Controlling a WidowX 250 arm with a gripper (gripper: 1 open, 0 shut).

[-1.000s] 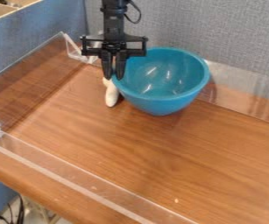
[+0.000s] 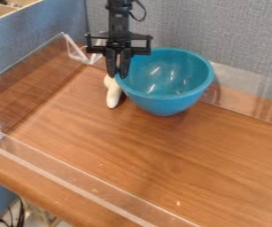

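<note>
My black gripper is at the upper middle, its fingers down at the left rim of a teal bowl; whether they grip the rim I cannot tell. A white elongated object lies just left of the bowl, partly hidden behind the gripper and bowl.
The wooden table is clear in front and to the right. Clear plastic walls edge it, with a grey padded wall behind and a blue-grey partition at the left.
The gripper and the bowl have shifted slightly to the right. The white object looks unchanged.
</note>
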